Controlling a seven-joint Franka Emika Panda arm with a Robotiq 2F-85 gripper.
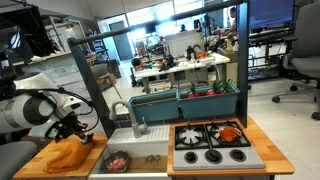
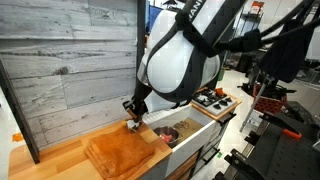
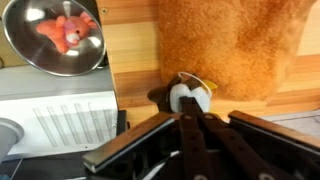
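My gripper is low over the wooden counter, beside the orange towel. Its fingers look closed together in the wrist view. Right at their tips is a small white, rounded item with a dark part beside it; whether the fingers touch it cannot be made out. In exterior view 1 the gripper stands at the towel's right edge. Exterior view 2 shows the white item behind the towel. A metal bowl with something pinkish-orange inside sits in the sink.
The white sink lies right of the gripper, with a faucet behind it. Farther right is a stove with a red-orange item on it. A grey plank wall and dark post border the counter.
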